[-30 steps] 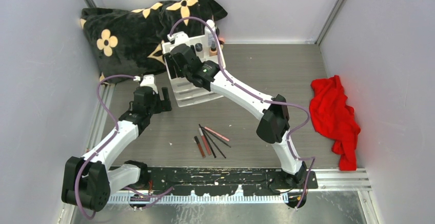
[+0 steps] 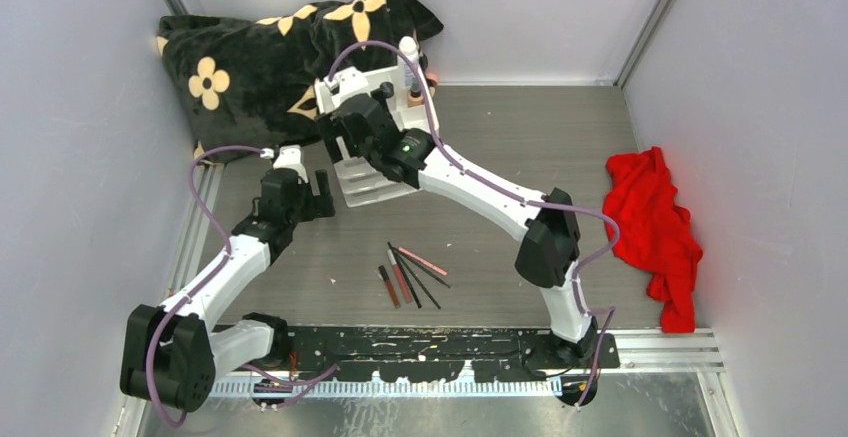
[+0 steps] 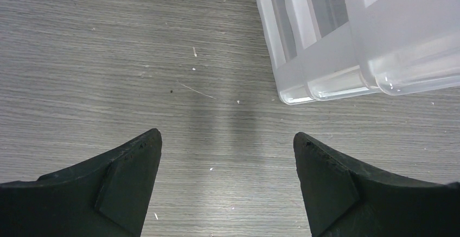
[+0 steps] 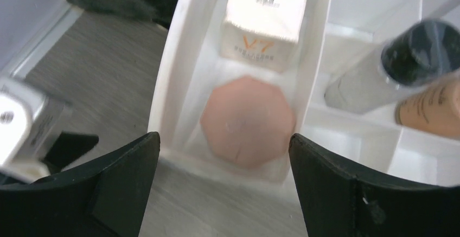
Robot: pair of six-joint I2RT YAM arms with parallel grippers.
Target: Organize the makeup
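A white makeup organizer (image 2: 385, 195) stands in front of the cushion, partly hidden by my right arm. My right gripper is open above one of its compartments, in which a pink octagonal item (image 4: 247, 120) and a small white box (image 4: 264, 20) lie. A dark-capped bottle (image 4: 374, 69) and a peach-coloured container (image 4: 431, 107) occupy compartments farther right. Off the organizer's left side, my left gripper hangs open over bare table. Several pencils (image 2: 410, 272) and tubes (image 2: 388, 287) lie loose on the table near its front edge.
Behind the organizer a black flowered cushion (image 2: 230, 67) leans on the wall. Red cloth (image 2: 655, 232) lies at the right edge. Between organizer and cloth, the tabletop (image 2: 540, 137) is mostly clear apart from my right arm.
My right gripper's fingers have spread apart over the organizer, and its arm has shifted a little right and toward the front. The left arm and the loose pencils have not moved.
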